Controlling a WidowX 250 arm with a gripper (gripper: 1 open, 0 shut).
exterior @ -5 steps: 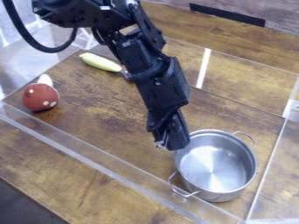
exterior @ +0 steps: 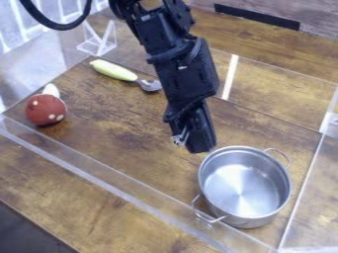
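My black gripper (exterior: 189, 138) hangs over the wooden surface, just above and to the left of a steel pot (exterior: 246, 183) with two wire handles; whether its fingers are open or shut is hard to tell. A red mushroom toy (exterior: 46, 111) with white spots lies at the left. A pale yellow-green corn-like toy (exterior: 114, 71) lies at the back left, with a grey metal utensil (exterior: 150, 85) beside it, partly behind my arm.
Clear plastic walls (exterior: 126, 188) border the work area along the front and sides. The middle left of the wooden surface is free, as is the area behind the pot at the right.
My gripper has risen, moving up and away from the pot's left rim, uncovering more of the surface beside it. The pot and toys are where they were.
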